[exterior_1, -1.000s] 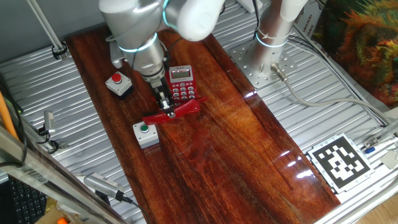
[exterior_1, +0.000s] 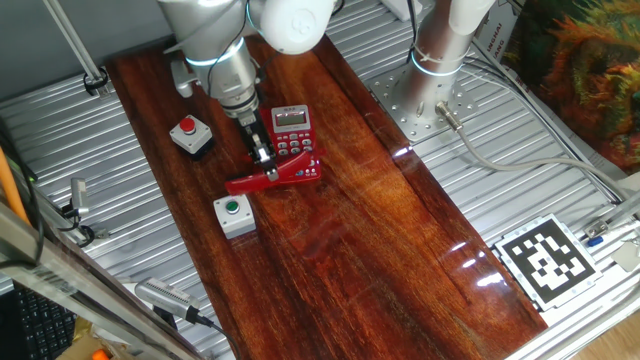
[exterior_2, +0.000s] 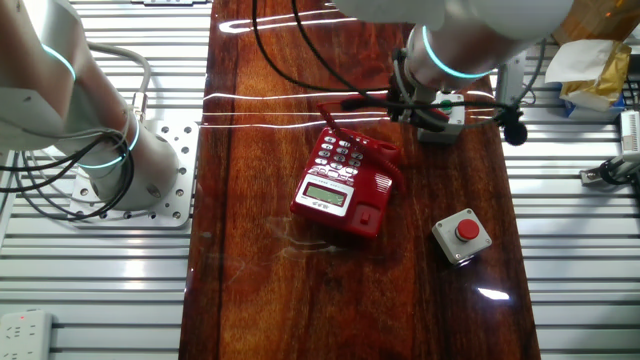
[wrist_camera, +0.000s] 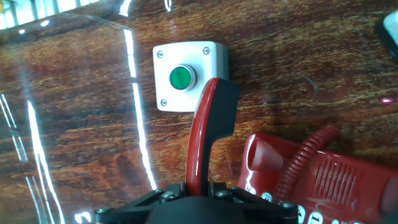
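The red telephone base (exterior_1: 293, 130) sits on the wooden table, its display and keypad facing up; exterior view 2 shows the base (exterior_2: 330, 195) too. Its red handset (wrist_camera: 200, 140) is off the cradle, gripped across its middle by my gripper. In exterior view 1 the gripper (exterior_1: 268, 170) holds the handset (exterior_1: 243, 184) in front of the base's lower edge, with one end reaching toward the green-button box. A coiled red cord (wrist_camera: 305, 158) lies over the base in the wrist view. The handset's far end and the cord's full path are hidden.
A grey box with a green button (exterior_1: 234, 212) stands just beyond the handset's left end. Another box with a red button (exterior_1: 190, 133) is at the table's left edge. The lower and right stretches of the wooden table (exterior_1: 370, 250) are clear.
Over the last second the arm has shifted slightly left in exterior view 1. The handset moved a little left and up with the gripper, still held. Base and button boxes stayed put.
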